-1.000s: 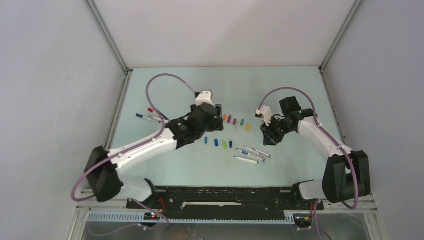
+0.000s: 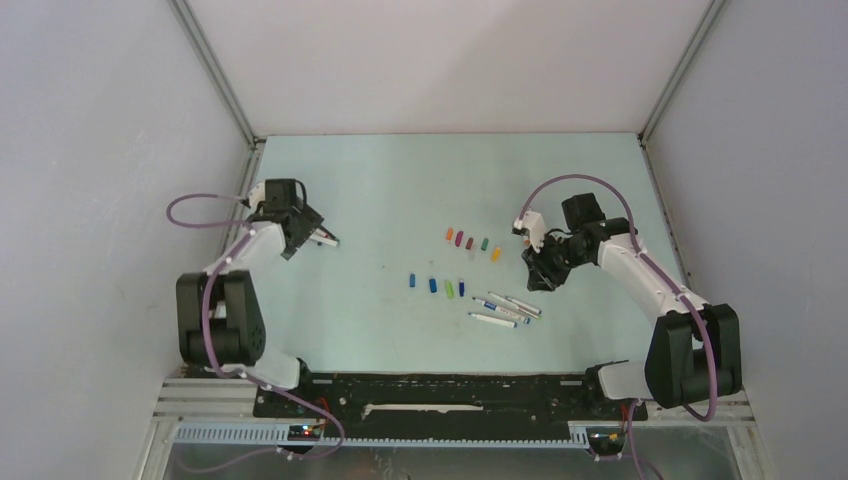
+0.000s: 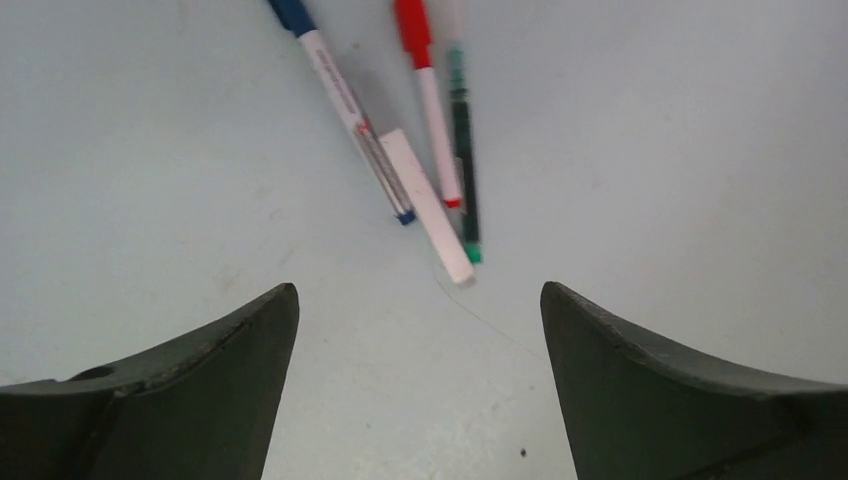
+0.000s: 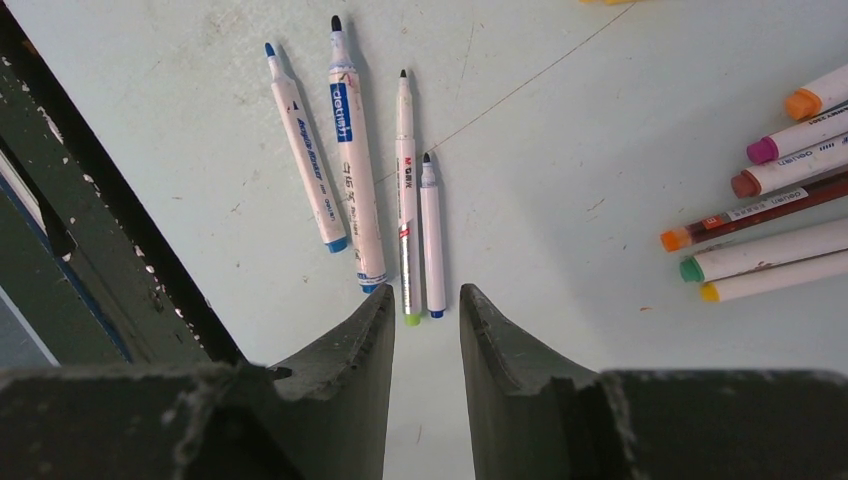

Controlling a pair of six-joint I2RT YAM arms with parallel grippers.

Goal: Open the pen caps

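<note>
At the far left, my left gripper [image 2: 303, 232] stands open over a small group of pens, its fingers wide apart and empty. Below it in the left wrist view lie a blue-capped pen [image 3: 340, 95], a red-capped pen [image 3: 436, 120], a dark green pen [image 3: 463, 150] and a plain white piece [image 3: 428, 205]. My right gripper is open a little with nothing between its fingers, above the table at the right. Several uncapped pens with bare tips, one a thick white pen [image 4: 357, 170], lie in front of it.
Loose caps lie mid-table in two rows, among them an orange cap [image 2: 449, 234] and a blue cap [image 2: 412, 281]. More pens, including a brown pen [image 4: 770, 207], lie under the right arm. The table's far middle is clear.
My left gripper has swept from beside the loose caps leftward to the pens at the far left, now partly covering them. The right arm has barely moved.
</note>
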